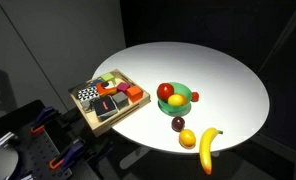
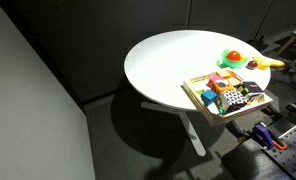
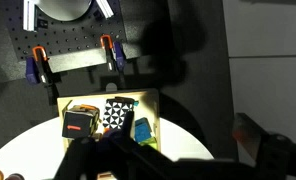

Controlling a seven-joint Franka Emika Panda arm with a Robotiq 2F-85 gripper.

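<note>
My gripper shows at the bottom of the wrist view, its dark fingers spread wide apart with nothing seen between them. A shallow wooden tray (image 1: 110,124) of coloured blocks sits at the table's edge closest to the robot base. Among the blocks are a black-and-white checked one (image 3: 115,112), an orange one (image 1: 135,93) and a blue one (image 2: 209,97). On the table beyond, a green bowl (image 1: 173,107) holds a red round item (image 1: 165,91) and a yellow one (image 1: 176,100). A dark plum-like fruit (image 1: 178,124), an orange (image 1: 187,138) and a banana (image 1: 206,152) lie outside it.
The round white table (image 2: 173,60) is bare over its far part. Orange-and-black clamp-like parts (image 3: 108,43) stand by the robot's perforated base plate (image 3: 73,38), close to the tray. Dark floor surrounds the table.
</note>
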